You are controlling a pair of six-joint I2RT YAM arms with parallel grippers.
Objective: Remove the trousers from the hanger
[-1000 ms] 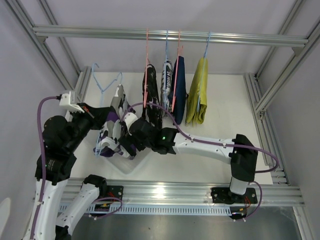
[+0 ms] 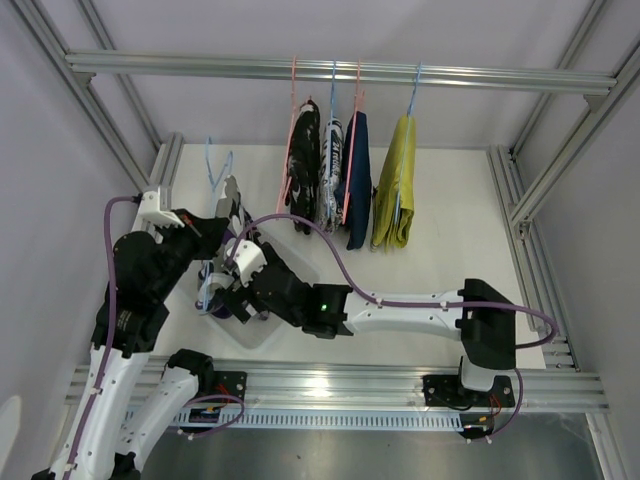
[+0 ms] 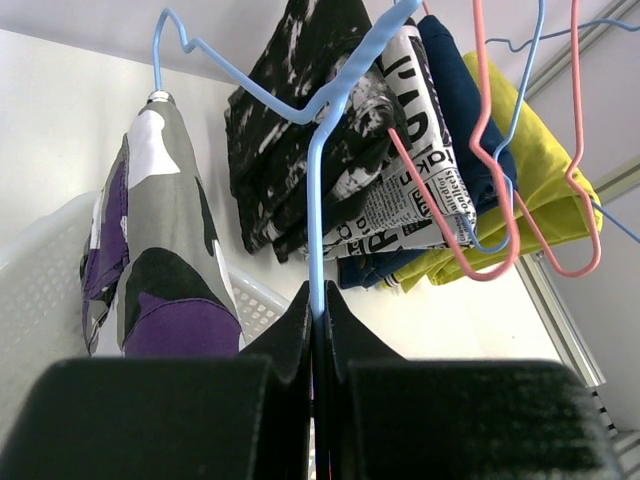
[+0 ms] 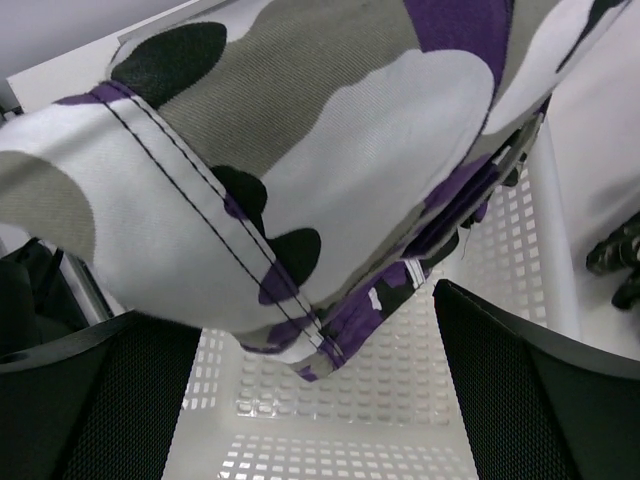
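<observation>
The camouflage trousers, grey, white, black and purple, hang from a blue hanger (image 3: 315, 200) over the white basket (image 4: 340, 420). In the left wrist view the trousers (image 3: 165, 250) hang left of the hanger's stem. My left gripper is shut on that stem. My right gripper stands open below the trousers, whose hem (image 4: 290, 310) is close above and between its fingers. In the top view both arms meet at the left, partly hiding the trousers and basket.
A rail (image 2: 250, 68) holds several other garments: black (image 2: 304, 160), printed (image 2: 331, 170), navy (image 2: 357, 190) and yellow (image 2: 397, 180). The white board (image 2: 460, 230) is clear at the right. Metal frame posts edge both sides.
My left gripper and the blue hanger have moved right since a second ago. My right gripper has moved down and left beside the trousers.
</observation>
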